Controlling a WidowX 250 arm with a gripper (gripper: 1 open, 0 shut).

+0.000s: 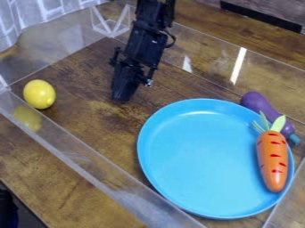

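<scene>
The black robot arm reaches down from the top centre, its gripper (127, 87) low over the bare wooden surface, left of and above the blue plate. The fingers look shut, and nothing shows between them. A yellow lemon-like object (39, 93) lies at the left. A blue plate (202, 169) sits at the lower right, with an orange toy carrot (273, 162) on its right side. A purple eggplant (258, 105) lies just behind the plate at the right.
A clear plastic wall (71, 165) runs along the near left edge. The wooden surface (89, 120) between the lemon-like object and the plate is clear.
</scene>
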